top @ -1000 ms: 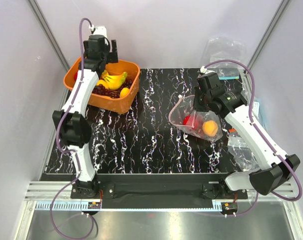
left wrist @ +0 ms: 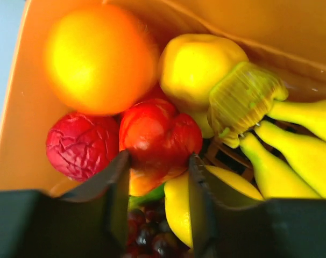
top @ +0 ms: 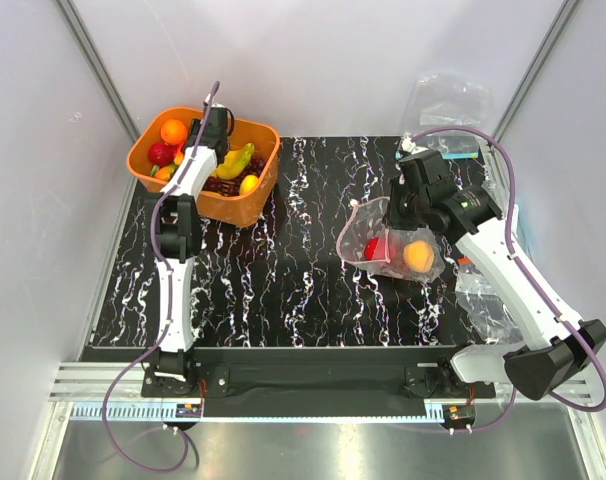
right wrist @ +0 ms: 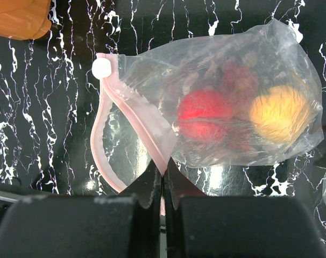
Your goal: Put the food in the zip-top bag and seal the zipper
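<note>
My left gripper is down in the orange basket (top: 243, 205), its fingers either side of a red pepper (left wrist: 157, 129); whether they touch it is unclear. Around it lie an orange (left wrist: 98, 56), a wrinkled red fruit (left wrist: 79, 145), a yellow apple (left wrist: 198, 62), bananas (left wrist: 281, 161), lemons and dark grapes. My right gripper is shut at the pink zipper edge of the clear bag (right wrist: 270, 48), which holds a red item (right wrist: 203, 115) and an orange-yellow item (right wrist: 278, 113).
More clear bags (top: 483, 300) lie along the right side. The dark marbled table (top: 293, 300) is clear between basket and bag. Walls border the back and sides.
My left gripper has descended into the basket from above its back rim. The right arm and the bag have shifted slightly.
</note>
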